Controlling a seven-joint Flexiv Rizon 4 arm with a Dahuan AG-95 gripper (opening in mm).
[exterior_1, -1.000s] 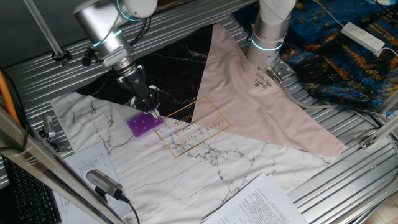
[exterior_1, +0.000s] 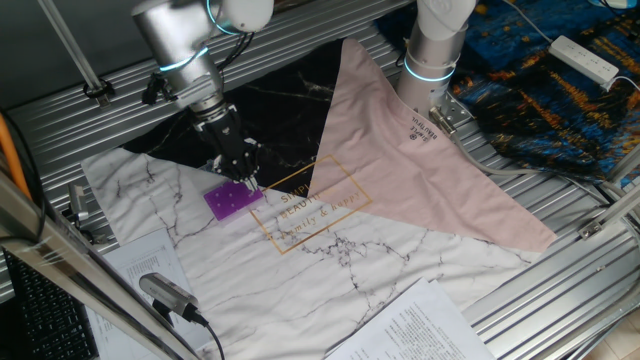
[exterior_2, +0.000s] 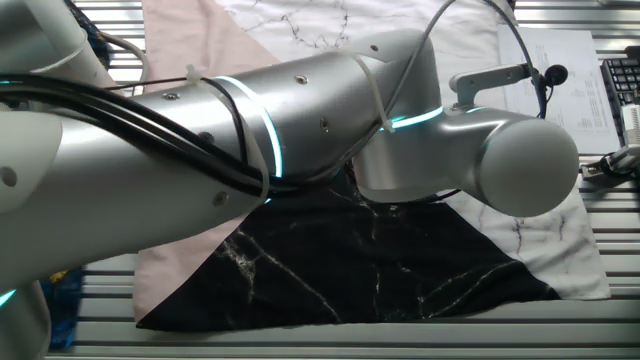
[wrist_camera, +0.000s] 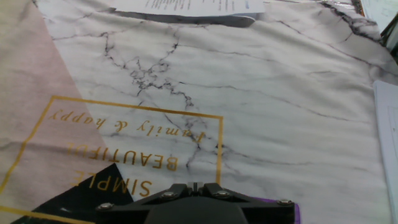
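Note:
A flat purple block (exterior_1: 230, 202) with small pale dots lies on the white marble part of the cloth, beside the black part. My gripper (exterior_1: 254, 188) points down at the block's right end, its fingertips close to that edge; whether they touch it cannot be made out. In the wrist view the gripper has its fingers together, with nothing visible between them. Only a thin strip of the purple block (wrist_camera: 297, 213) shows there, behind the right finger. The arm hides both block and gripper in exterior view 2.
The cloth (exterior_1: 440, 190) covers much of the slatted table, slightly wrinkled. Paper sheets (exterior_1: 415, 325) lie at its front edge, others at the left near a keyboard (exterior_1: 45, 310). A metal post (exterior_1: 95, 270) stands front left. A power strip (exterior_1: 583, 60) lies far right.
The wrist and upper gripper have shifted slightly right, standing more upright, while the fingertips stay near the block's right end. The purple block has not visibly moved.

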